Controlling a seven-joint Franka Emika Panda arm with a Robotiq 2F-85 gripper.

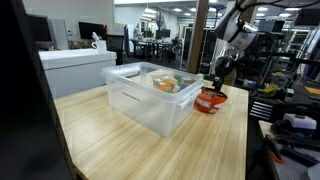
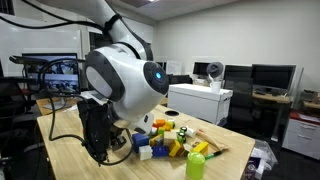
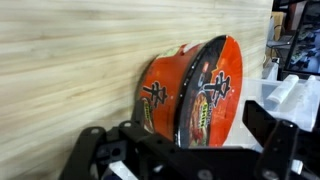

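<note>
A round red-orange container (image 3: pixel 172 78) with a black band and black characters fills the middle of the wrist view. In exterior view 1 the same red container (image 1: pixel 207 104) sits on the table beyond the clear bin. My gripper stands open, its dark fingers (image 3: pixel 92 148) spread to either side of the container's near part. Seen from exterior view 1, the gripper (image 1: pixel 214 88) is low, right at the container. Whether the fingers touch it, I cannot tell. The arm's white body hides the container in exterior view 2.
A clear plastic bin (image 1: pixel 135 98) with colourful items stands close to the container; its edge (image 3: pixel 288 98) shows at the wrist view's right. Several coloured blocks (image 2: pixel 160 140) and a green cylinder (image 2: pixel 195 166) appear in exterior view 2.
</note>
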